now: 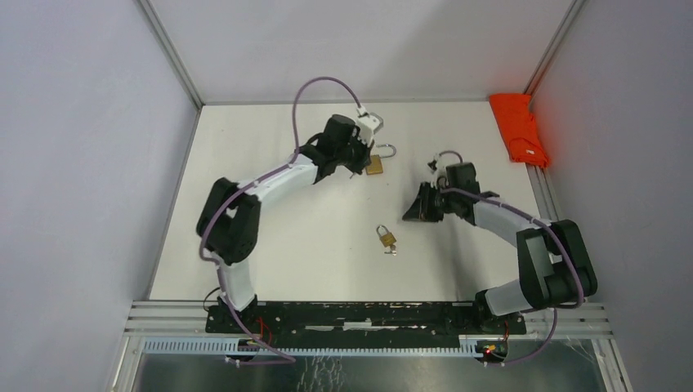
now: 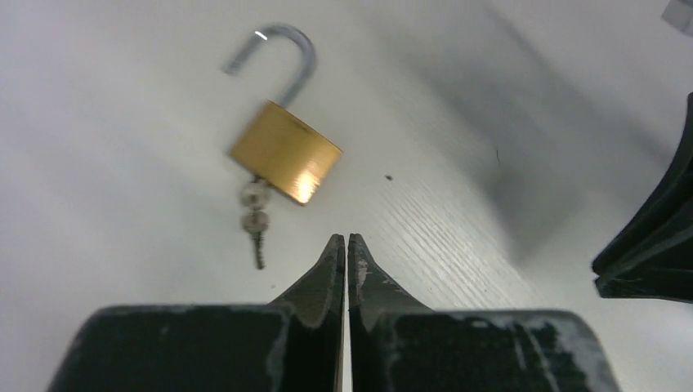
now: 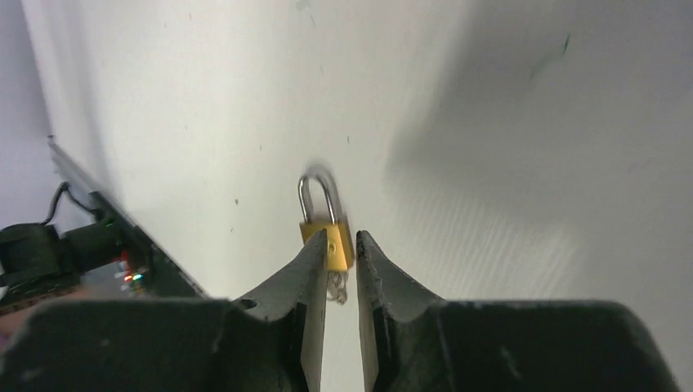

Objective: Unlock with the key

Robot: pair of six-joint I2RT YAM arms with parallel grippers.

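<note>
A brass padlock (image 1: 374,166) with its shackle swung out lies toward the back of the table. In the left wrist view, a key (image 2: 257,222) hangs at the end of that padlock's body (image 2: 286,153). My left gripper (image 1: 360,169) is close beside it, its fingertips together and nothing showing between them. A second padlock (image 1: 386,237) lies nearer the front, shackle apparently closed; the right wrist view shows its body (image 3: 327,243) partly behind a finger, with a key (image 3: 337,287) at its lower end. My right gripper (image 1: 409,218) stands open, slightly apart and empty, to its right.
An orange-red cloth (image 1: 520,131) lies at the back right corner against the wall. The white table (image 1: 270,155) is otherwise bare, with wide free room at left and right front. Walls enclose the back and sides.
</note>
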